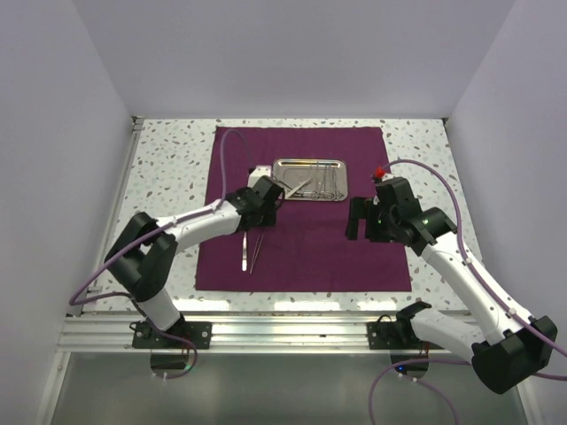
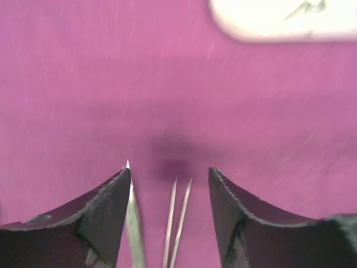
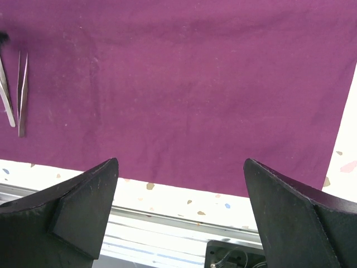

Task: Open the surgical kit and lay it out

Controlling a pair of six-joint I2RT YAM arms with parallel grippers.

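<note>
The steel tray (image 1: 310, 195) of instruments sits on the upper purple cloth (image 1: 319, 248). Two long instruments lie lower left on the cloth: a flat one and slim tweezers, also in the right wrist view (image 3: 22, 106). My left gripper is just above their upper ends, left of the tray, fingers apart, nothing visibly held; the left wrist view is blurred. My right gripper stands open and empty over the cloth's right side.
Speckled table (image 1: 164, 159) borders the cloth, with a metal rail (image 1: 266, 328) along the front. The cloth's middle and lower right are clear.
</note>
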